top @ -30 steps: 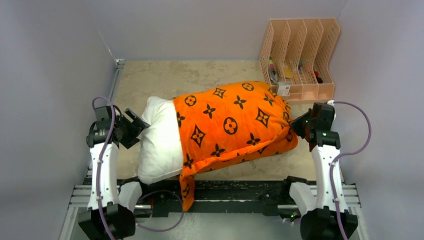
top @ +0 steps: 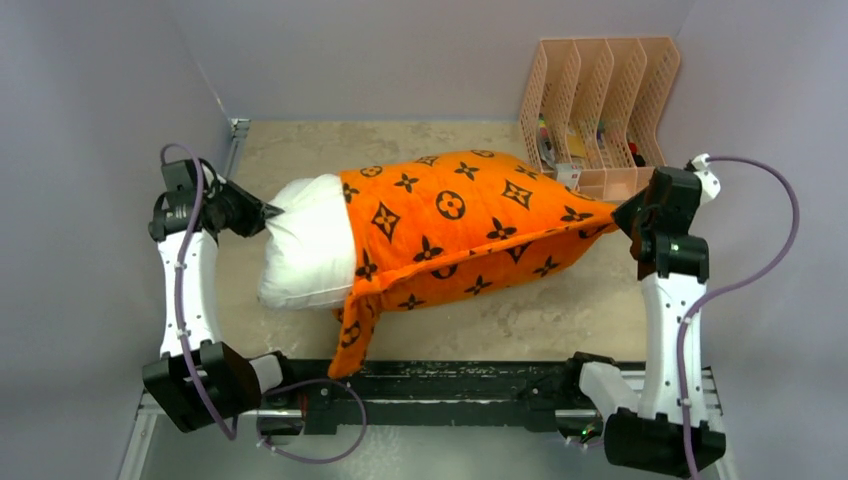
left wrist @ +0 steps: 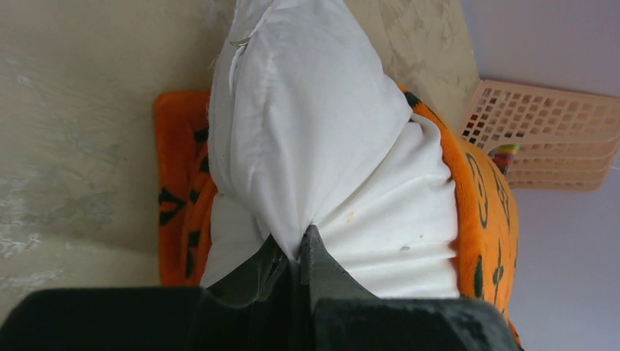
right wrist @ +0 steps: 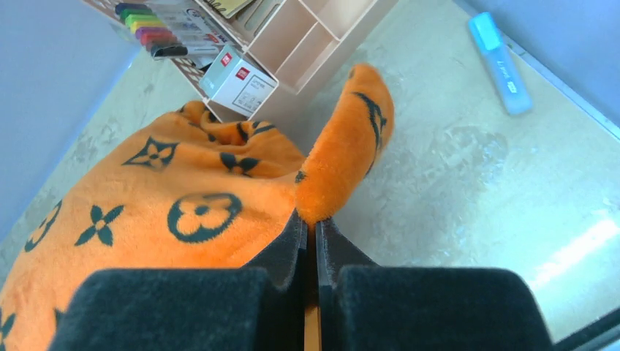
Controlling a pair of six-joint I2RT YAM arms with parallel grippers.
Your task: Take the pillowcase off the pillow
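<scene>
A white pillow [top: 312,245] sticks out at the left from an orange pillowcase [top: 455,215] with dark flower patterns, which still covers most of it. My left gripper [top: 272,212] is shut on the pillow's exposed end; the left wrist view shows the white fabric [left wrist: 300,124] pinched between the fingertips. At the far right, my right gripper [top: 622,215] is shut on the pillowcase's closed end, pulling it into a taut point. A tuft of orange cloth [right wrist: 351,139] rises past its fingers in the right wrist view. One loose flap [top: 352,335] of the case hangs over the table's front edge.
A peach organizer [top: 605,110] with pens and a small box [right wrist: 237,82] stands at the back right, close behind the case. A blue highlighter [right wrist: 501,63] lies near the right wall. Bare table [top: 300,145] shows at the back left.
The left gripper has shut on the pillow and moved left and back with it. My right gripper has drawn the case's end rightward, stretching it to a point. The front flap has shifted left and back.
</scene>
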